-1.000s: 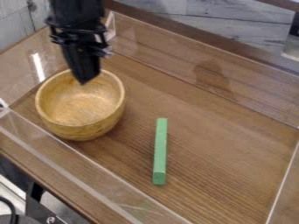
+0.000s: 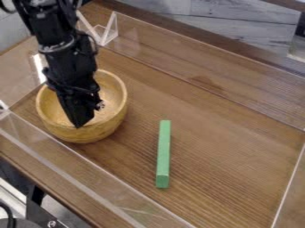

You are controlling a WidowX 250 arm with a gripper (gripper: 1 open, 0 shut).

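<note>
My black gripper (image 2: 75, 109) reaches down from the top left into a round wooden bowl (image 2: 112, 126), its tip over the bowl's interior. Whether the fingers are open or shut is not clear. A green stick (image 2: 163, 151) lies on the wooden table to the right of the bowl.
A small clear object (image 2: 102, 27) is partly visible behind the arm at the top left. The wooden table (image 2: 226, 107) is bare across the middle and right, with a pale wall along the top right edge.
My arm has come forward and down from the top left, and the gripper is now lower inside the bowl. The bowl and green stick look unmoved.
</note>
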